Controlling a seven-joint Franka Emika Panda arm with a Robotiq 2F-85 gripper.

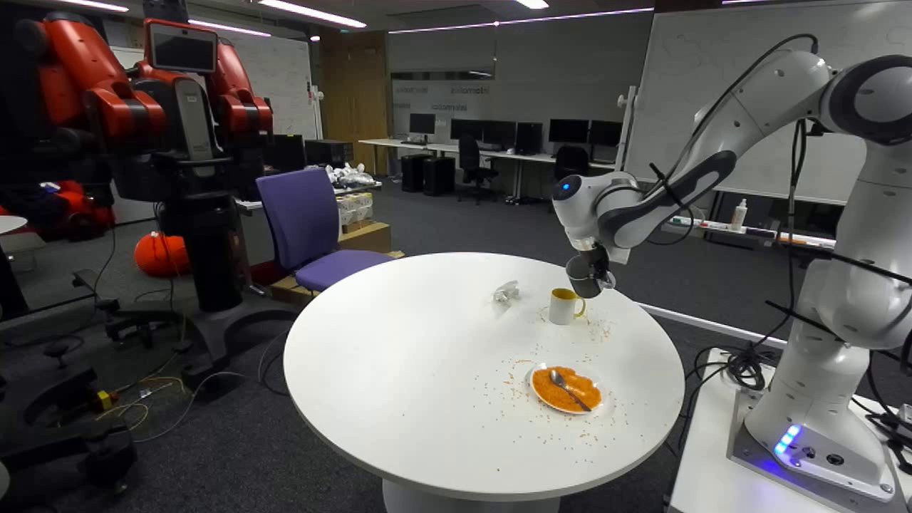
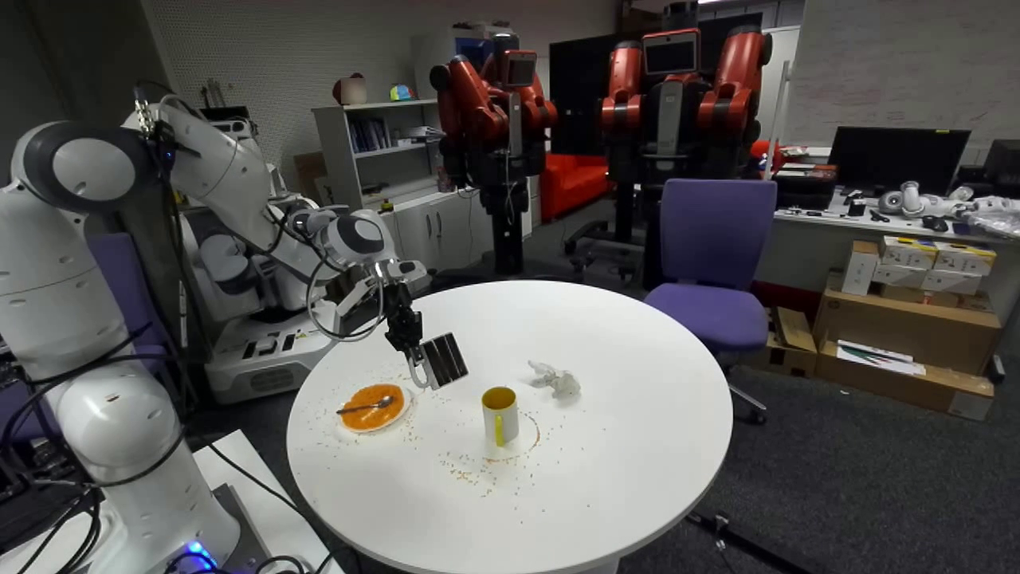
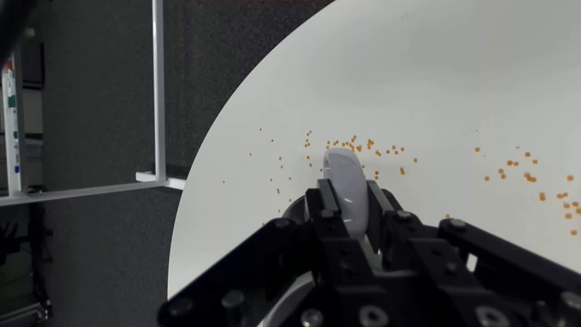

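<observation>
A dark mug [image 1: 585, 278] hangs tilted above the table, clear of its surface. My gripper [image 2: 415, 355] is shut on the pale handle [image 3: 349, 190] of that mug; in the wrist view the handle stands between the two fingers, and most of the mug's body is hidden beneath them. A white mug [image 2: 501, 424] with a yellow inside and yellow handle stands upright on the table, just below the held mug in exterior view 1. In exterior view 2 the held mug [image 2: 445, 360] lies between this mug and the plate.
A white plate [image 1: 531, 382] of orange grains, with a spoon [image 1: 568, 389] across it, rests on the round table [image 1: 385, 368]. Loose grains are scattered around the plate and the white mug. Crumpled clear plastic [image 2: 555, 381] lies near the white mug. Much of the table is bare.
</observation>
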